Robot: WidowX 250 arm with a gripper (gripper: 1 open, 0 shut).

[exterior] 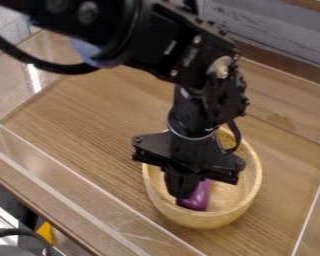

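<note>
A pale yellow bowl (227,210) rests on the wooden surface at the lower right. Inside it lies a purple oblong object (195,198), partly covered by my black gripper (184,184). The gripper reaches down into the bowl over the purple object. Its fingertips are dark and partly hidden, so whether anything is between them cannot be seen clearly.
The wooden surface (83,120) is clear to the left of the bowl and behind it. A white wall (270,40) runs along the back. At the lower left, past the surface's edge, are cables and a yellow item.
</note>
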